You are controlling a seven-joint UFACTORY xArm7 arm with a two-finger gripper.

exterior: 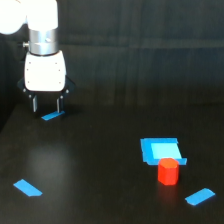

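A red block (168,173) with angular sides stands on the dark table at the right. Just behind it lies a square of blue tape (147,150) with a paler, light-blue middle; the block hides part of its front edge. The white arm (45,70) is at the far left, well away from the block. Its gripper (47,103) points down with two dark fingers spread apart. I see nothing held between them, though the view is small.
Strips of blue tape lie flat on the table: one beneath the gripper (53,116), one strip at the front left (27,188), one strip at the front right (200,197). The middle of the table is clear. A dark curtain (140,50) hangs behind.
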